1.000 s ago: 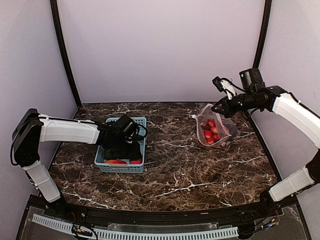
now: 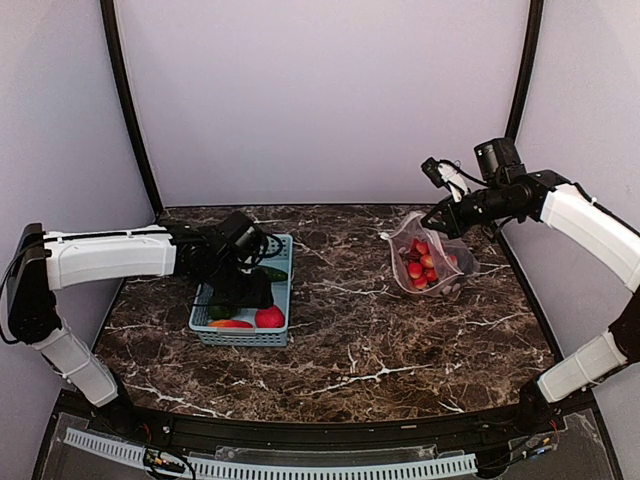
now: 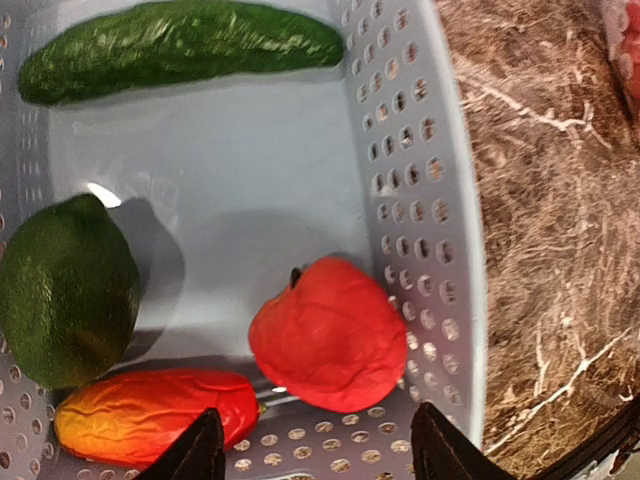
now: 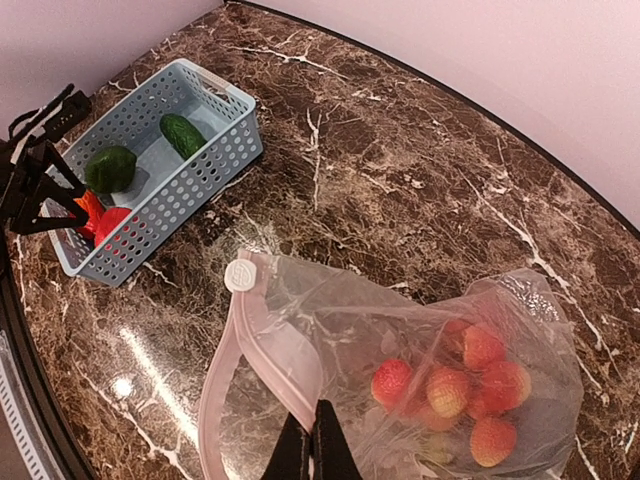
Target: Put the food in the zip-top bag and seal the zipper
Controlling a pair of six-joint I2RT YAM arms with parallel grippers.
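Note:
The clear zip top bag (image 4: 340, 330) has a pink zipper edge and a white slider, and its mouth gapes. Several red-yellow fruits (image 4: 447, 390) lie inside. My right gripper is shut on the bag's upper edge, holding it up. Over the front of the blue basket (image 2: 285, 338), my left gripper stands part open, its fingers (image 3: 430, 440) apart and nothing gripped between them. Just ahead of those fingertips in the left wrist view is a red tomato-like vegetable (image 3: 330, 335). Beside it lie an orange-red pepper (image 3: 155, 415), a dark green avocado-like piece (image 3: 65, 290) and a cucumber (image 3: 180, 50).
The basket's perforated side wall (image 3: 420, 190) rises close to the red vegetable. Between basket and bag the dark marble table (image 2: 345, 300) is bare. A pale wall (image 2: 320, 100) closes off the back.
My left gripper has shifted a little to the left over the basket. The basket's food looks unmoved. The right gripper has shifted slightly left with the bag edge.

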